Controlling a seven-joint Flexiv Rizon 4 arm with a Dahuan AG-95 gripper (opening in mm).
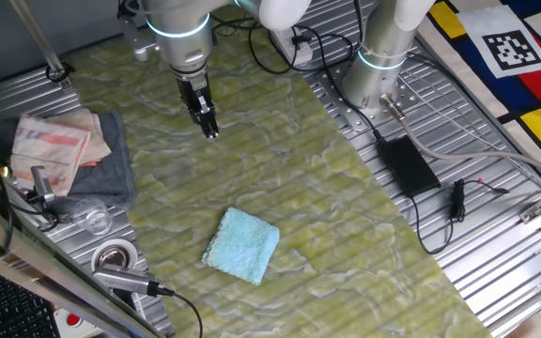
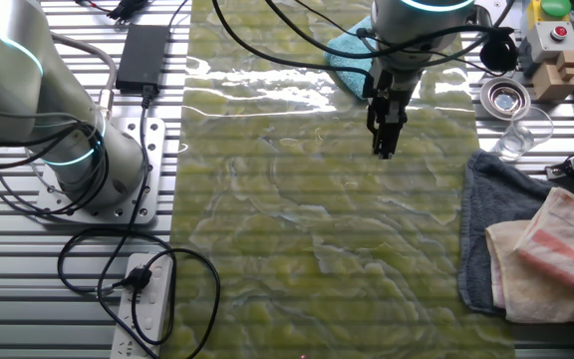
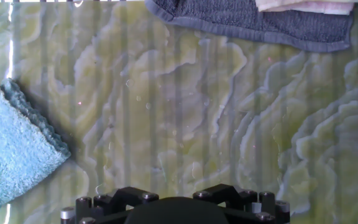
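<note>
A folded light-blue towel [image 1: 241,246] with a scalloped edge lies flat on the green marbled mat. In exterior view 2 the arm and cables partly cover this towel [image 2: 350,62]; in the wrist view the towel [image 3: 14,146] is cut off at the left edge. My gripper [image 1: 210,134] points down above the mat, well apart from the towel. Along the bottom of the wrist view, its finger linkages stand spread to either side, so it looks open. No object shows between the fingers.
A dark grey towel [image 1: 120,160] lies at the mat's side, with a striped cloth [image 1: 50,155] on it. Beside the mat stand a clear cup [image 1: 93,218] and a metal-rimmed round container [image 1: 114,255]. A power adapter [image 1: 408,166] with cables lies opposite. Most of the mat is clear.
</note>
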